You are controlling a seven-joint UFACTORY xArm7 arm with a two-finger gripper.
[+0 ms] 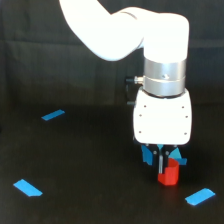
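Note:
A small red object [170,175] stands on the dark table, front right of centre. My gripper [161,162] reaches down from the white arm, its dark fingertips over the upper left of the red object and hiding part of it. Whether they touch it I cannot tell, nor how far apart the fingers are. Partly behind the gripper is a blue thing [176,155], its middle hidden.
Blue strips lie flat on the table: one at the back left [53,115], one at the front left [27,188] and one at the front right [200,197]. The left and middle of the table are otherwise clear.

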